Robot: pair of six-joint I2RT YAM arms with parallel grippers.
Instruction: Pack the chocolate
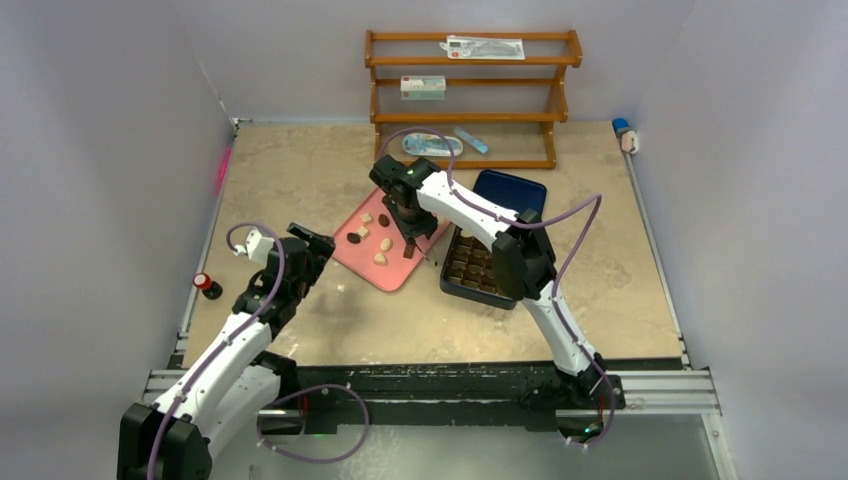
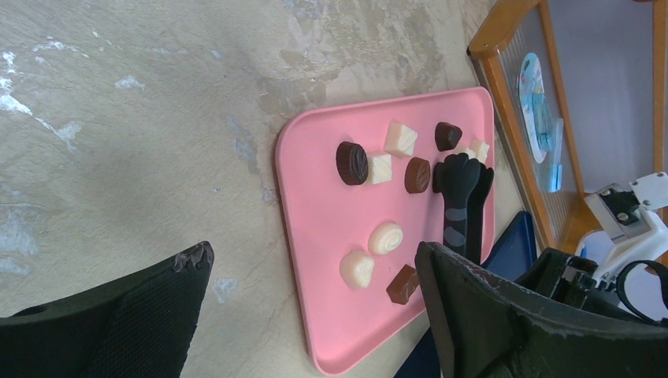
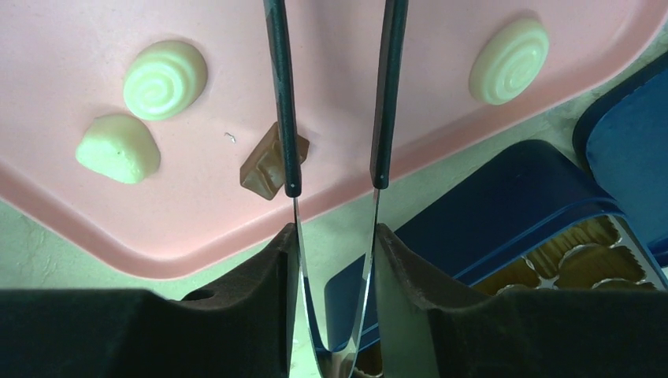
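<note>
A pink tray (image 1: pixel 361 258) holds several dark and white chocolates, among them a square brown chocolate (image 3: pixel 261 165). My right gripper is over the tray, part open around metal tongs with dark tips (image 3: pixel 384 110); the brown chocolate lies beside the tongs' left arm, with empty space between the tips. A navy box (image 1: pixel 478 297) with brown compartments (image 3: pixel 599 266) sits right of the tray. My left gripper stands open at the tray's left, nothing between its fingers.
A navy lid (image 1: pixel 510 185) lies behind the box. A wooden rack (image 1: pixel 470 117) with packages stands at the back. A red-capped bottle (image 1: pixel 208 286) is at far left. The front table area (image 1: pixel 380 330) is clear.
</note>
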